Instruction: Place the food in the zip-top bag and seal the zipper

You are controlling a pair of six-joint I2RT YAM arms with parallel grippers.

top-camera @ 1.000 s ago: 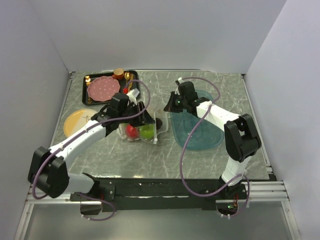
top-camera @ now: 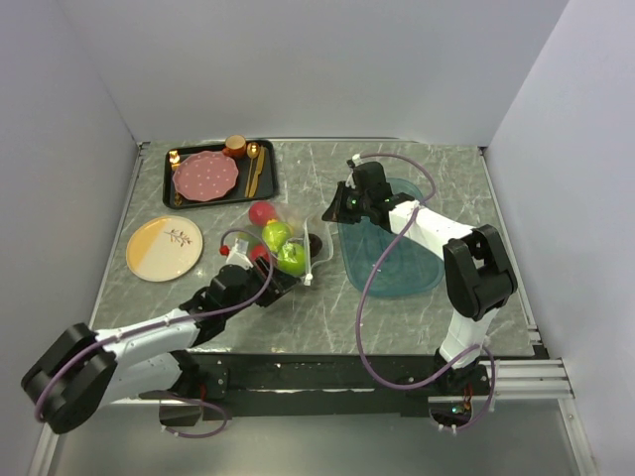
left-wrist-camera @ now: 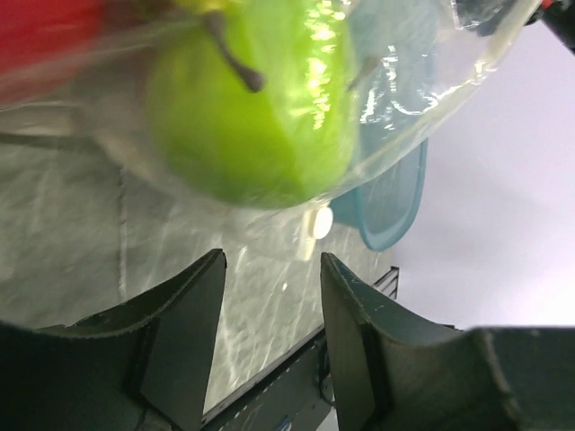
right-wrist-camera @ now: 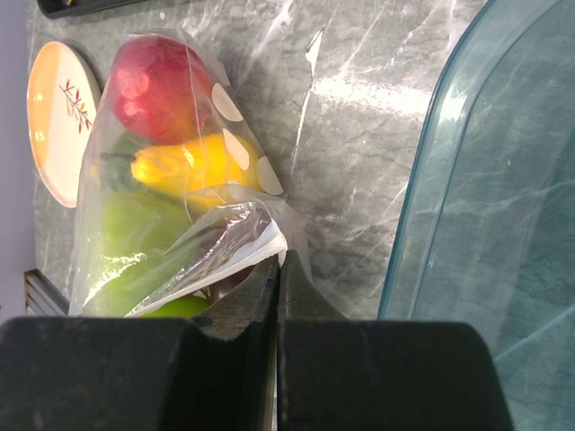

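Note:
The clear zip top bag [right-wrist-camera: 247, 215] lies on the table with food inside: a red piece [right-wrist-camera: 157, 90], a yellow one [right-wrist-camera: 184, 169] and green ones [right-wrist-camera: 144, 233]. A dark round piece [top-camera: 315, 245] sits near its mouth. My right gripper is shut on the bag's edge at the far end of the mouth. At the near end is the white zipper slider [top-camera: 308, 280]. My left gripper stands open just below the bag's near side, its fingers apart and nothing between them. Close above it is a green food [left-wrist-camera: 252, 108] behind the plastic.
A teal bin [top-camera: 392, 288] stands right of the bag, under the right arm. At the left lies a plate [top-camera: 149, 260]; a black tray [top-camera: 223, 200] with a pink plate and gold cutlery is behind. Bare table [top-camera: 317, 322] shows in front.
My left gripper has moved from above the bag to its near side, uncovering the food. The right arm and the bag's mouth have stayed put.

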